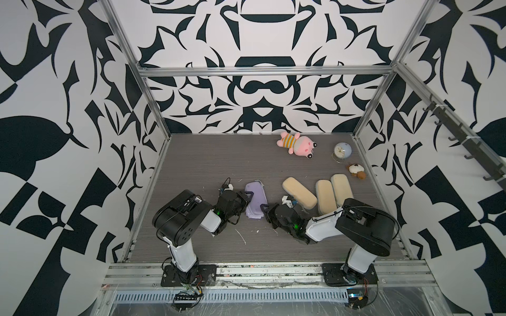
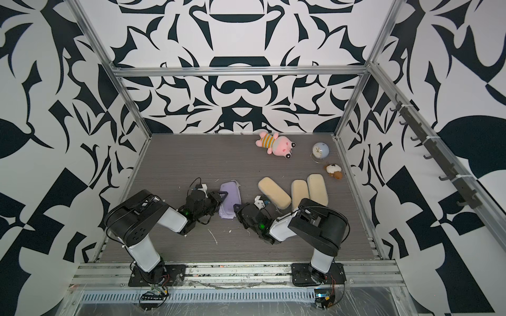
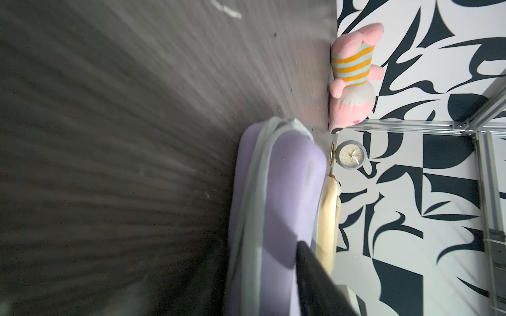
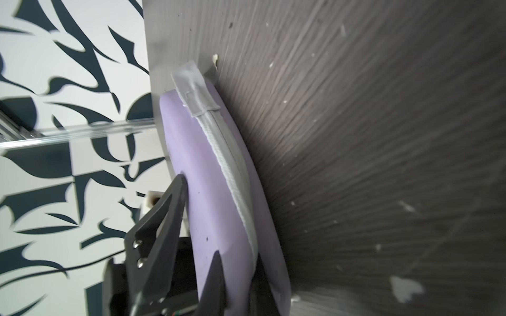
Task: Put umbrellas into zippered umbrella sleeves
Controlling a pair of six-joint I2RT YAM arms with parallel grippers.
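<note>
A purple zippered sleeve (image 1: pixel 255 202) lies on the table between my grippers, also in the top right view (image 2: pixel 229 199). In the left wrist view its zipper strip (image 3: pixel 253 210) runs lengthwise; in the right wrist view a grey tab (image 4: pixel 190 89) sits at one end. My left gripper (image 1: pixel 247 194) is at its upper left side, fingers partly apart and blurred in the wrist view. My right gripper (image 1: pixel 264 209) is at its lower right side, fingertips low against the sleeve, shut. I cannot see an umbrella for certain.
Several cream pouches (image 1: pixel 298 192) lie to the right. A pink striped plush (image 1: pixel 295 143), a small clock (image 1: pixel 342 151) and a brown-white toy (image 1: pixel 356 171) are at the back right. The back left of the table is clear.
</note>
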